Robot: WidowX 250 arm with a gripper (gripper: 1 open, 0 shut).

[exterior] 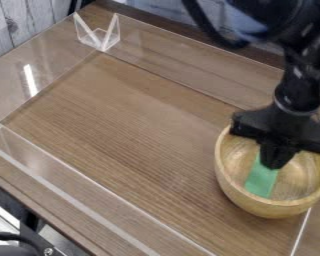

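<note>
My gripper (275, 144), black, reaches down from the upper right into a tan round bowl (238, 188) at the right of the table. A mint-green flat object (260, 180) lies in the bowl, its upper part hidden by the fingers. The fingertips are close together over that object; whether anything is between them cannot be told from this view.
The wooden table (116, 135) is clear across its middle and left. A small clear plastic or wire item (99, 35) stands at the back left. A dark gap lies beyond the front-left edge.
</note>
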